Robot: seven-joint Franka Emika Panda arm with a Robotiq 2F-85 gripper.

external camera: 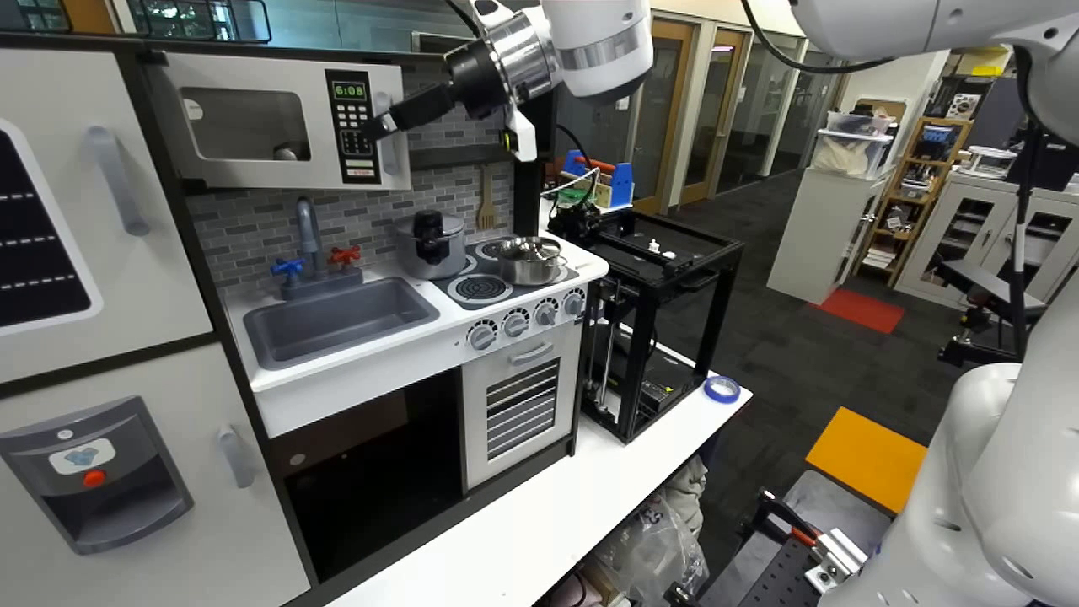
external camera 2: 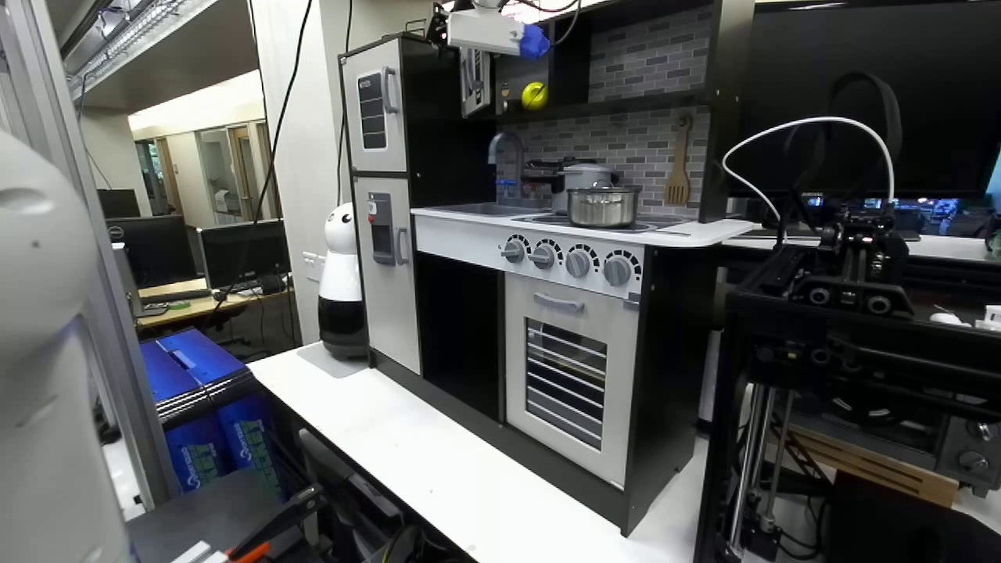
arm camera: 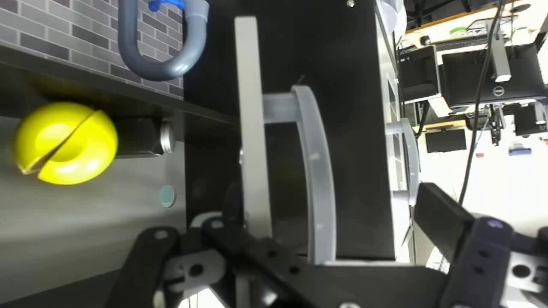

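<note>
The toy microwave's door [external camera: 243, 121] stands swung open, with its outer face toward the fridge side. Its grey handle [external camera: 387, 131] also shows in the wrist view, where the door [arm camera: 251, 128] appears edge-on and the handle [arm camera: 319, 174] curves between my spread fingers. My gripper [external camera: 378, 126] is open and its tips overlap the handle in exterior view 1; whether they touch it I cannot tell. In the wrist view the gripper has one finger on each side of the handle. A yellow rounded object [arm camera: 67, 143] sits in the microwave space.
Below are the grey sink [external camera: 339, 319] with its faucet [external camera: 308, 228], a lidded grey pot [external camera: 430, 243] and a metal pot [external camera: 528, 261] on the stove. The tall fridge unit [external camera 2: 380, 281] stands beside the microwave. A black printer frame [external camera: 647, 273] is on the right.
</note>
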